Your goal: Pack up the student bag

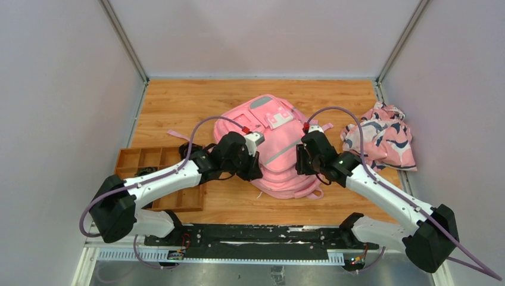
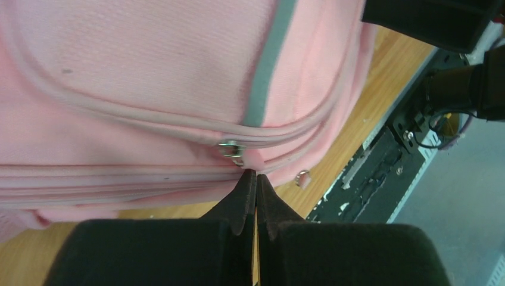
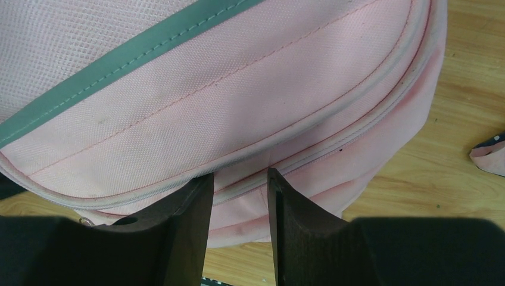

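The pink student bag (image 1: 279,143) lies on the wooden table, its grey-striped front pocket facing up. My left gripper is shut at the bag's lower left side. Its fingertips meet at the pink end of a metal zipper pull (image 2: 231,150); whether that end is caught between them cannot be made out. A second pull (image 2: 302,179) hangs near the bag's edge. Over the lower right side, my right gripper stands part open, fingertips close to the pocket's piped seam (image 3: 250,149). Between its fingers the bag's fabric shows, not visibly pinched.
At the left is a wooden compartment tray (image 1: 192,196) with dark items, partly under my left arm. A patterned pink cloth pouch (image 1: 381,137) lies at the right against the wall. Bare table (image 1: 178,101) shows behind the bag and in front of it.
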